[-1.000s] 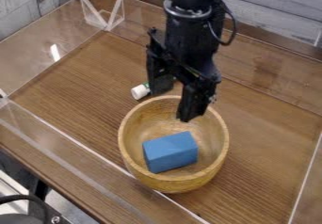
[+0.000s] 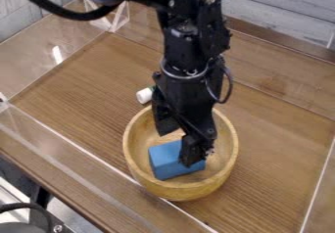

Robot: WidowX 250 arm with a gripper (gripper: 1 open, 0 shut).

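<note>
My black gripper (image 2: 175, 134) reaches down into a round wooden bowl (image 2: 213, 182), its fingers open and low over a blue block (image 2: 167, 162) that lies in the front part of the bowl. The gripper hides part of the block and the back of the bowl; whether a finger touches the block I cannot tell.
A small white object (image 2: 145, 94) lies on the wooden table (image 2: 72, 110) just behind the bowl, left of the arm. The table is clear to the left and right of the bowl. Pale low edges run along its sides.
My gripper has come down from above the back of the bowl to inside it, over the blue block.
</note>
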